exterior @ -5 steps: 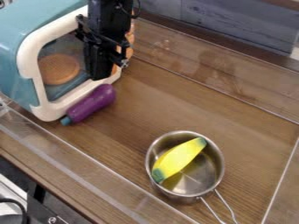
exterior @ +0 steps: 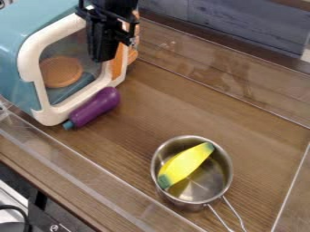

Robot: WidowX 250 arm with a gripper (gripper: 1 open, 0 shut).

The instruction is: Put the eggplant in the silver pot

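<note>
A purple eggplant (exterior: 93,107) with a green stem end lies on the wooden surface, just in front of the white-framed opening of the toy oven. The silver pot (exterior: 168,190) stands at the lower right, its wire handle pointing toward the bottom edge, with a yellow banana-shaped toy (exterior: 184,165) resting inside it. My black gripper (exterior: 107,54) hangs at the top left, in front of the oven opening, above and apart from the eggplant. Whether its dark fingers are parted is unclear against the oven's interior.
The light-blue toy oven (exterior: 22,50) fills the upper left corner, with an orange disc (exterior: 61,71) inside. Clear rims (exterior: 248,91) border the wooden surface. Bare wood (exterior: 182,104) lies between eggplant and pot.
My gripper has risen in the view, farther from the eggplant, over the last second. The eggplant, the pot and the yellow toy have stayed put.
</note>
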